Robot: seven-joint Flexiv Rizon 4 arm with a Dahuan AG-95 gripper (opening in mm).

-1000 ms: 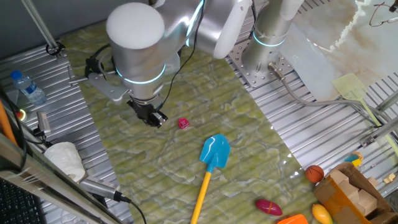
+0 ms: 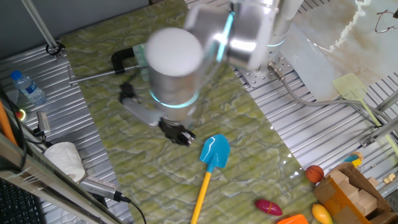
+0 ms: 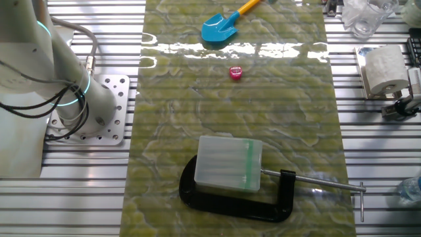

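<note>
In exterior view 1 my gripper (image 2: 185, 138) hangs low over the green marbled board (image 2: 124, 180), just to the left of the blue shovel's blade. It is blurred, so its opening and anything between its fingers cannot be made out. A small pink-red object (image 3: 236, 72) lies on the board in exterior view 2, where no gripper appears; in exterior view 1 it is hidden. The shovel (image 2: 216, 151) has a yellow handle and lies flat.
A black clamp (image 3: 240, 208) lies with a translucent box (image 3: 220, 162) on the board. A purple-red oval object (image 2: 268, 206), a small basketball (image 2: 314, 173) and a cardboard box (image 2: 349, 198) are at the lower right. A water bottle (image 2: 28, 88) stands at left.
The arm and gripper have swung right in exterior view 1, toward the shovel blade. The small pink-red object, visible there before, is now out of sight. The shovel has stayed put.
</note>
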